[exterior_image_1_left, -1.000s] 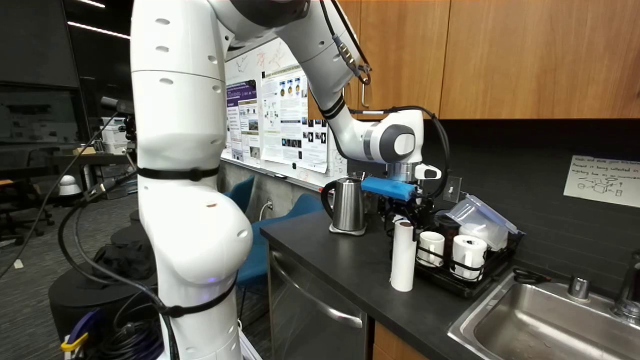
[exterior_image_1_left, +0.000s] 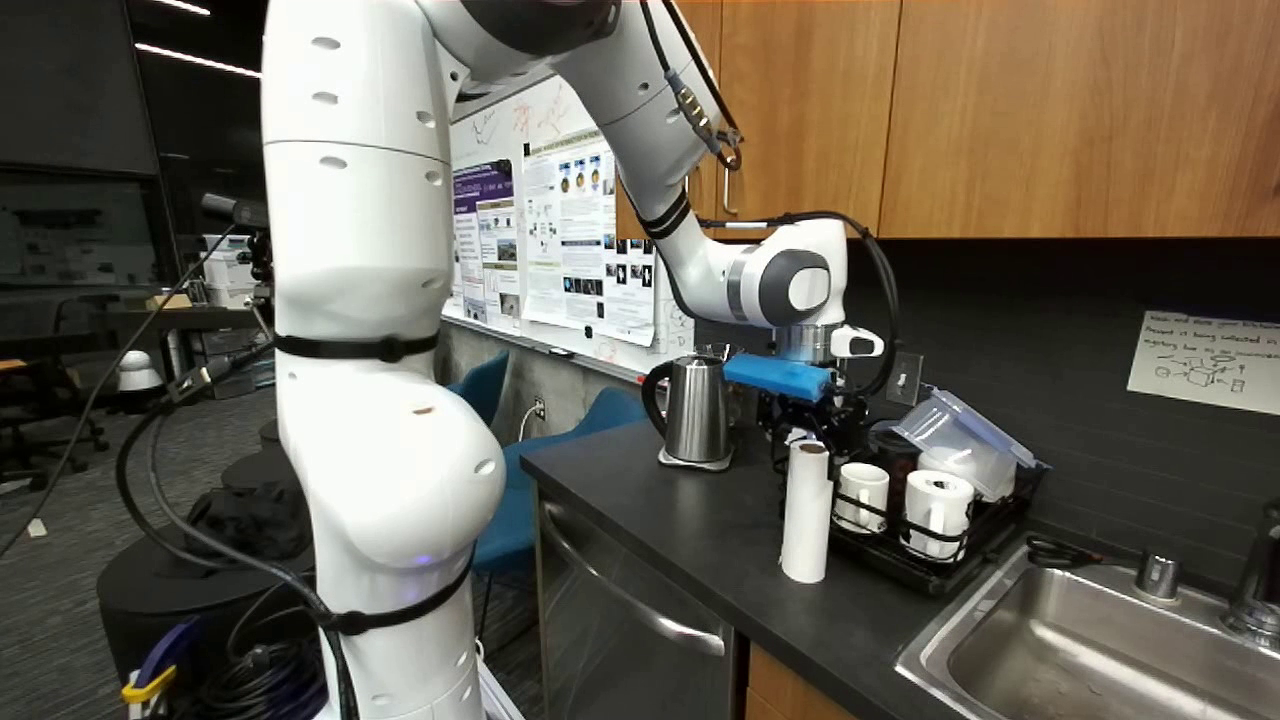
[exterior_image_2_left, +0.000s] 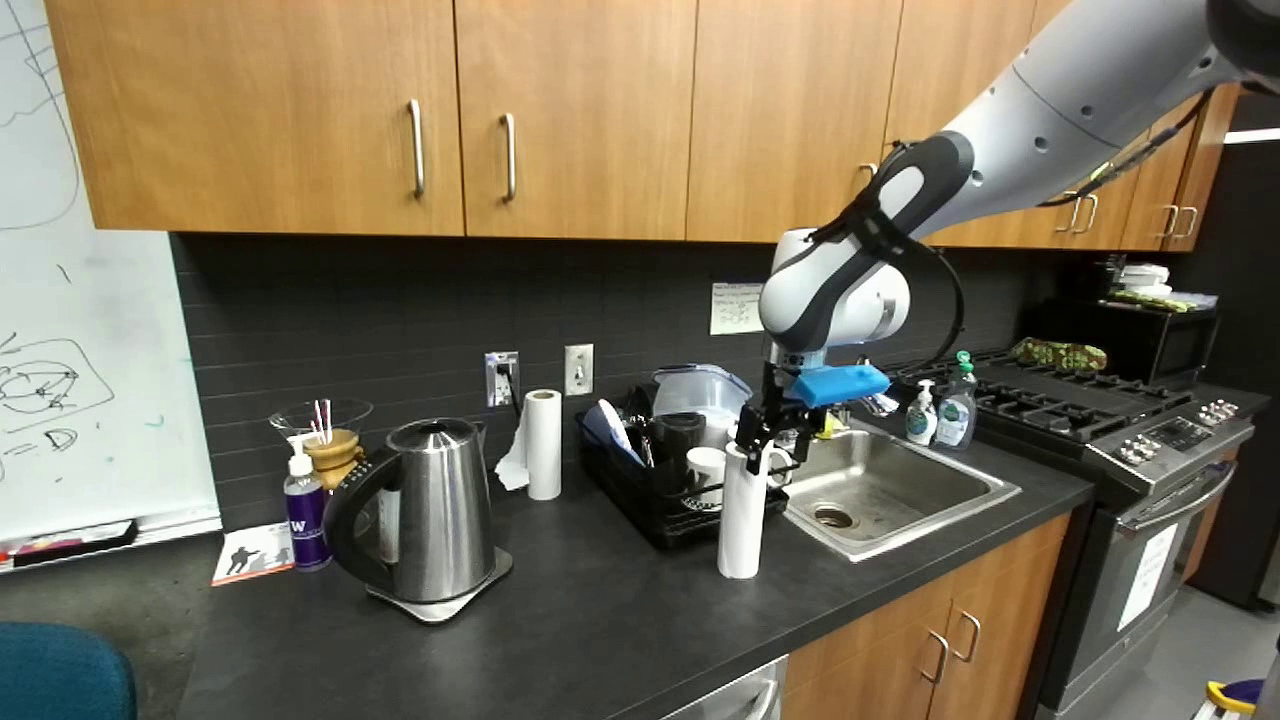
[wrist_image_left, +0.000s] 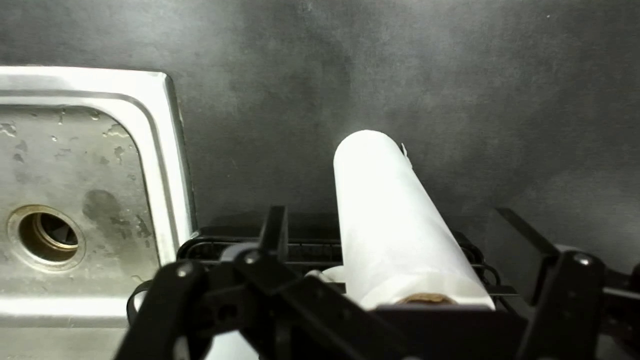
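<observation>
A white paper towel roll (exterior_image_1_left: 806, 514) stands upright on the dark counter, just in front of the dish rack. My gripper is open, pointing down at the roll's top end. In the wrist view the roll (wrist_image_left: 396, 222) passes between the two spread fingers, with a visible gap on each side. Part of its brown core shows at the lower edge, partly covered by the gripper's body. From the second exterior view, the black fingers are around the upper end of the roll (exterior_image_2_left: 741, 528), though contact cannot be made out.
Right behind the roll is a black dish rack (exterior_image_2_left: 662, 522) with mugs and a clear tub. The sink (exterior_image_2_left: 993, 490) lies to its right, a steel kettle (exterior_image_2_left: 441, 516) to the left. A second paper roll (exterior_image_2_left: 543, 444) stands by the wall. Counter between kettle and rack is clear except for the second roll.
</observation>
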